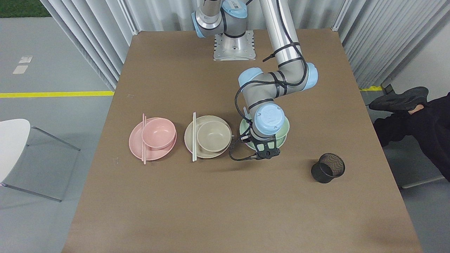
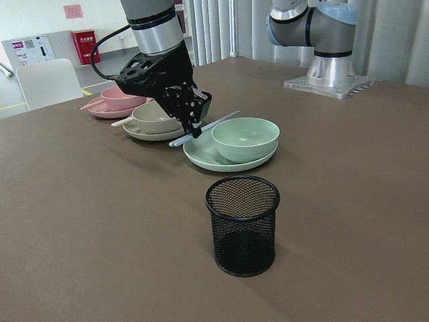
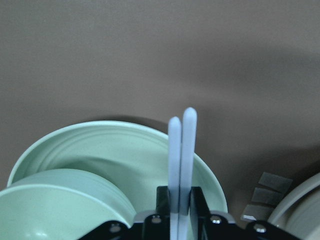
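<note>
My gripper holds a pair of pale chopsticks (image 3: 187, 150) upright in the wrist view, its fingers closed round them. They hang at the left edge of the green plate (image 3: 110, 150), beside the green bowl (image 3: 60, 210); the left view shows them (image 2: 224, 119) slantwise at that plate's side (image 2: 214, 163). From the front, my wrist covers much of the green set. A cream set with chopsticks (image 1: 194, 137) and a pink set with chopsticks (image 1: 143, 154) stand to the image's left.
A black mesh cup (image 1: 327, 168) stands front right. The near half of the table (image 1: 211, 211) is otherwise clear. A seated person's leg is beside the table's right edge.
</note>
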